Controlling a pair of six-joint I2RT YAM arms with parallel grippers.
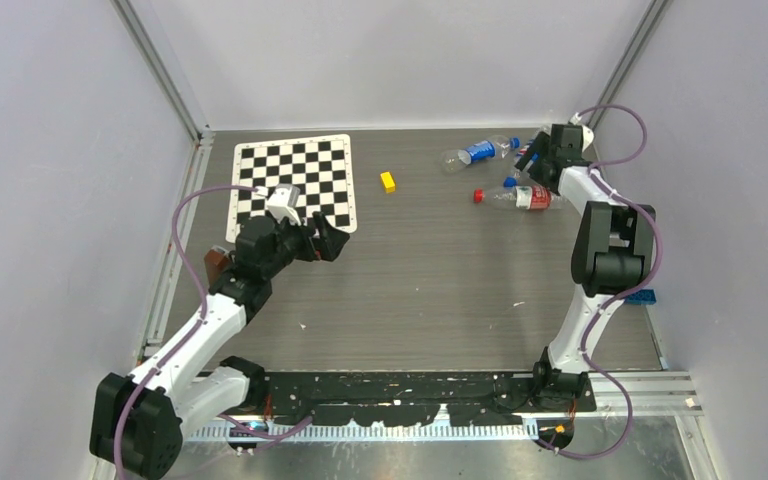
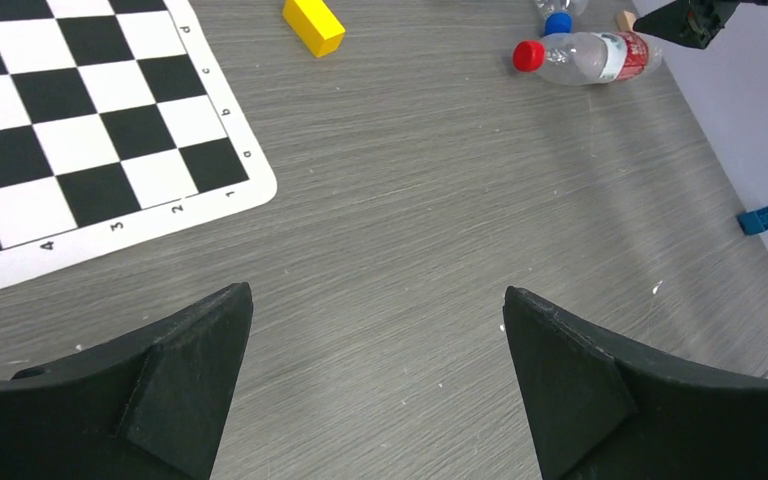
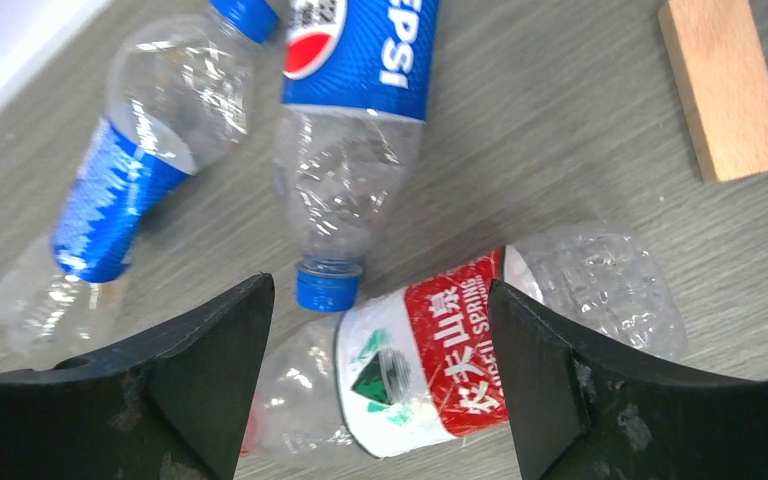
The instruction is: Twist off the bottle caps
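Three clear bottles lie on the table at the back right. The red-capped bottle (image 3: 450,350) with a red and white label crosses beneath my right gripper. A Pepsi bottle (image 3: 355,150) lies beyond it, its blue cap (image 3: 327,285) close to the red-labelled bottle. Another blue-labelled bottle (image 3: 115,195) is at the left of the right wrist view, blue cap (image 3: 247,15) at its far end. The right fingers stand apart with nothing held between them. My left gripper is open and empty over bare table, in front of the checkerboard.
A checkerboard (image 2: 120,120) lies at the back left, a yellow block (image 1: 388,182) right of it. There is a wooden block (image 3: 730,90) near the bottles and a blue object (image 1: 641,297) by the right wall. The table's middle is clear.
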